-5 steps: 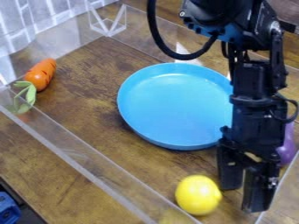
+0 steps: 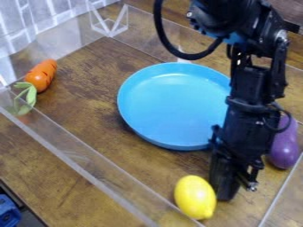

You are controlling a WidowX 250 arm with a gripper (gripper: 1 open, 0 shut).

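Note:
My black gripper [image 2: 233, 177] is low over the wooden table at the right, just beside a yellow lemon-like object [image 2: 193, 197] at the front. Whether its fingers are open or shut is unclear. A purple eggplant-like object [image 2: 283, 144] lies behind the gripper at the right, partly hidden by it. A blue plate [image 2: 160, 105] rests at the middle, left of the arm.
An orange carrot with a green top [image 2: 39, 76] lies at the left. Clear plastic edges cross the left and front. Bare wooden table [image 2: 83, 142] shows between the carrot and plate.
The gripper has moved slightly left, toward the yellow object, which has shifted a little and changed how it lies.

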